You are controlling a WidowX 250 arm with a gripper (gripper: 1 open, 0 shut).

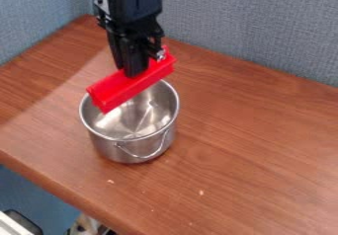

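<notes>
A red oblong block [122, 87] hangs tilted over the mouth of a steel pot [132, 139], its lower left end above the pot's rim. The black gripper [142, 65] comes down from the top and is shut on the block near its upper right part. The block hides part of the pot's back rim and inside. The pot stands upright on the wooden table [251, 160], with a wire handle on its front.
Grey padded walls [251, 27] line the back and left. The table is clear to the right and left of the pot. Its near left edge drops to a blue floor.
</notes>
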